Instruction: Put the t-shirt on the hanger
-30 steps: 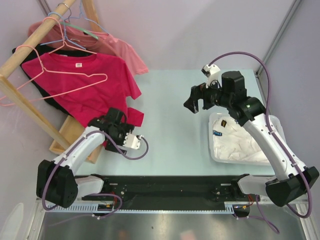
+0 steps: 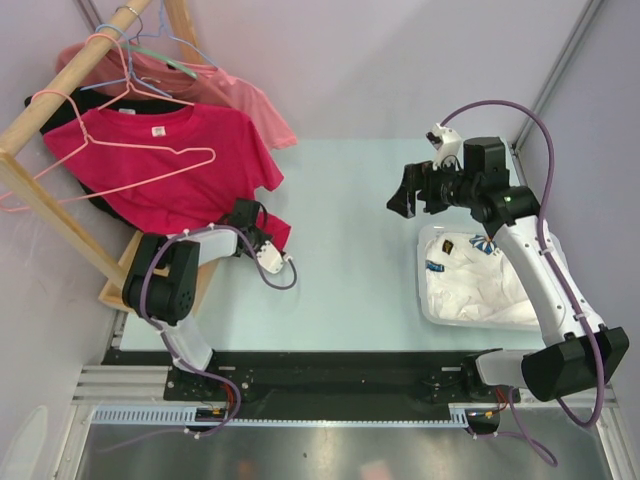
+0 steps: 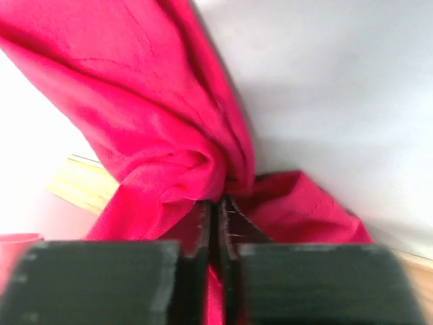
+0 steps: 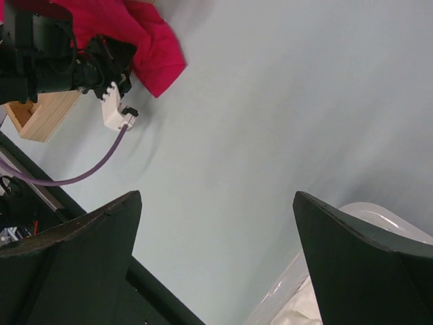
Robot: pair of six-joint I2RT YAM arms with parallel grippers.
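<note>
A bright pink-red t-shirt [image 2: 180,175] hangs at the left from a wooden rack with hangers [image 2: 207,151]. My left gripper [image 2: 255,235] is down on the shirt's lower corner; in the left wrist view it is shut on the gathered red fabric [image 3: 169,135]. My right gripper [image 2: 410,200] hangs open over the table at the right, with nothing between its fingers.
The rack's top bar [image 2: 75,70] holds several hangers, with a lighter pink shirt [image 2: 255,105] and black cloth behind. A wooden box [image 4: 51,115] sits under the rack. A plastic tray [image 2: 480,320] with white cloth stands right. The table's middle is clear.
The left arm has moved up and rearward, with its gripper shifting slightly higher on the shirt's corner. The right gripper has moved a little to the right.
</note>
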